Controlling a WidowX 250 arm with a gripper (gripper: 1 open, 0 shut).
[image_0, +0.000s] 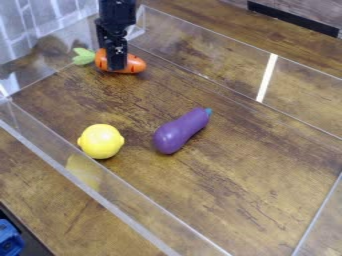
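My black gripper (116, 55) reaches down from the top, upper left in the camera view, with its fingertips at an orange carrot (127, 64) with a green top. The carrot lies sideways near the tray's far left corner, its leafy end to the left. The fingers are at and partly over the carrot; their spacing is hard to make out. A yellow lemon (100, 142) sits at lower left, and a purple eggplant (179, 133) lies diagonally near the centre.
Clear plastic walls (74, 176) border the wooden surface. A blue object (8, 238) shows at the bottom left corner, outside them. The right half of the floor inside is clear.
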